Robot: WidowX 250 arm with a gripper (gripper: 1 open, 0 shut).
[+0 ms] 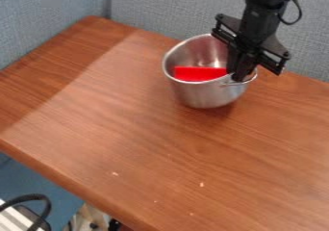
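A steel pot (201,92) with small handles stands near the back middle of the wooden table. A flat red object (198,73) lies inside it. My black gripper (240,75) reaches down at the pot's right rim, its tips at or just inside the rim and partly hidden. I cannot see clearly whether it holds the rim.
The bare wooden table (115,139) is open to the left, front and right of the pot. Grey padded walls (154,9) bound it at the back and left. Cables and a pale device lie off the front left edge.
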